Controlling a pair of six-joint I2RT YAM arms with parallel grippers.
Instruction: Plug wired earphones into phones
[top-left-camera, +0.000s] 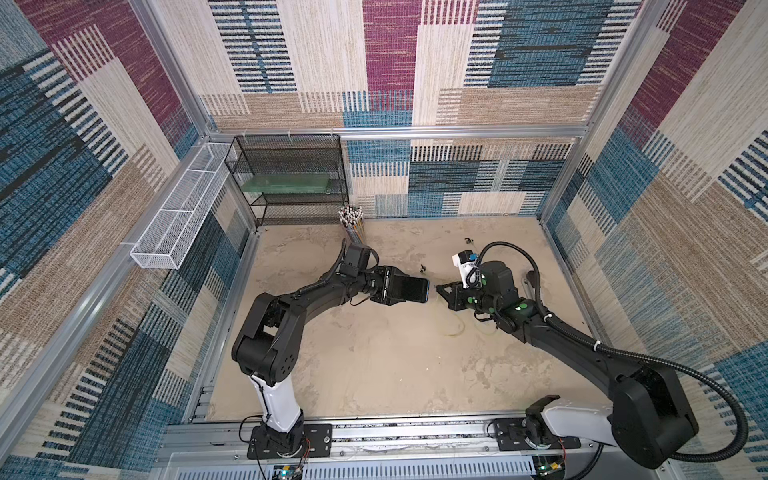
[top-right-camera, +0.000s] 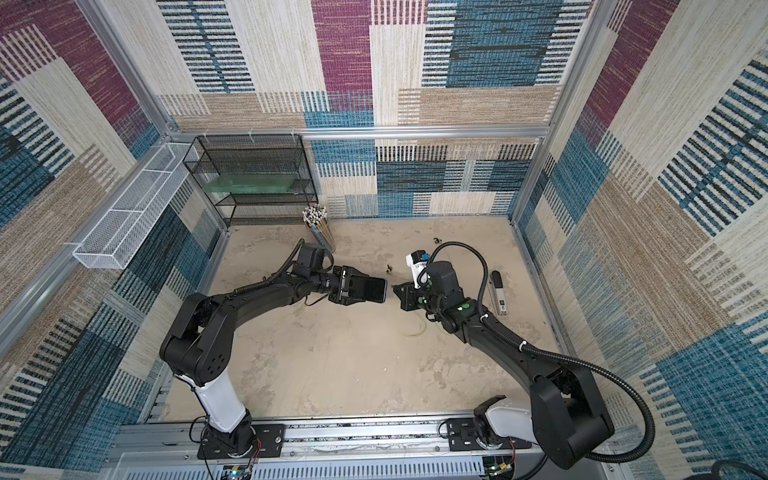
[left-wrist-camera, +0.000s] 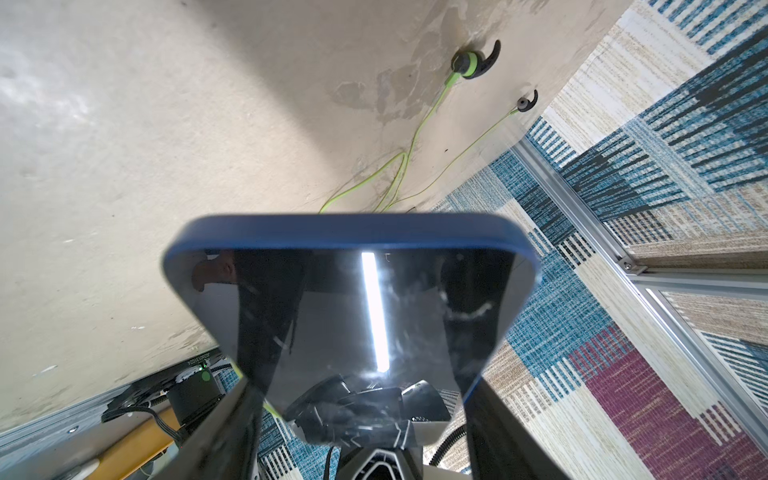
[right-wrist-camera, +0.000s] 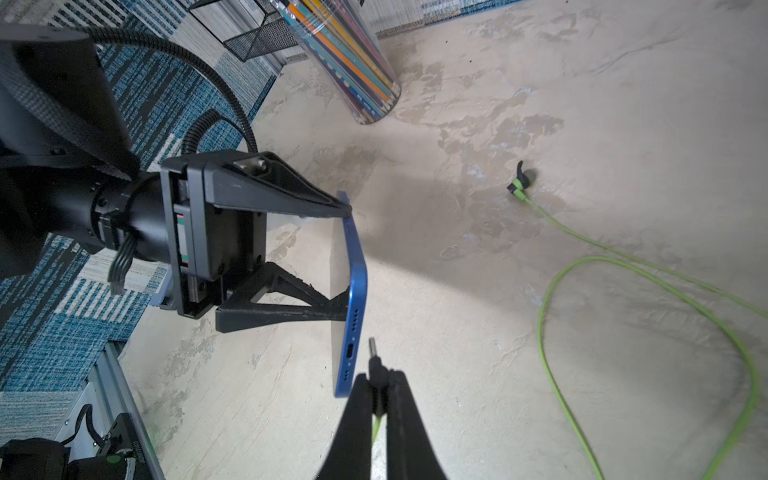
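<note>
My left gripper is shut on the edges of a blue phone (right-wrist-camera: 357, 312), screen up in the top views. In the right wrist view the phone's bottom edge, with its charging port (right-wrist-camera: 349, 350), faces my right gripper. That right gripper is shut on the black earphone plug (right-wrist-camera: 377, 369), its metal tip pointing toward the phone and apart from it. Green earphone cord (right-wrist-camera: 552, 296) loops over the table, and an earbud (right-wrist-camera: 520, 182) lies at its end. Both earbuds, one near (left-wrist-camera: 472, 64) and one farther (left-wrist-camera: 525, 102), show in the left wrist view.
A clear holder of pencils (top-left-camera: 352, 224) stands at the back beside a black wire shelf (top-left-camera: 288, 180). A grey-and-black tool (top-right-camera: 497, 292) lies at the right. The front middle of the table is bare.
</note>
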